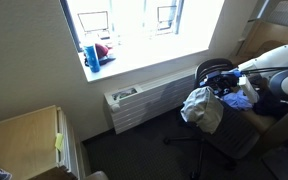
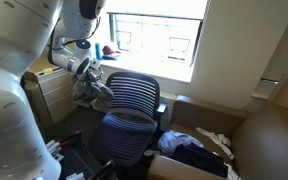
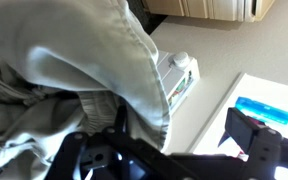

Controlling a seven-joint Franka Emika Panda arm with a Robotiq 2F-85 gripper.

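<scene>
A pale grey-white cloth [image 1: 202, 110] hangs in folds at the office chair, directly below and left of my gripper [image 1: 222, 84] in exterior view 1. Exterior view 2 shows the same cloth [image 2: 92, 94] at the left, beside the black chair back [image 2: 134, 95]. Up close in the wrist view, the cloth [image 3: 79, 50] fills the left side and passes behind or against the left finger [image 3: 120, 128]. My gripper stands open, its fingers wide apart. Whether the cloth touches the left finger is unclear.
A brown sofa [image 2: 249, 130] carries dark clothing [image 2: 199, 156] and a white cloth. The window sill [image 1: 144, 58] holds a blue bottle [image 1: 92, 60] and a red item. A white radiator [image 1: 149, 102] lies beneath it. Dark floor is free left of the chair.
</scene>
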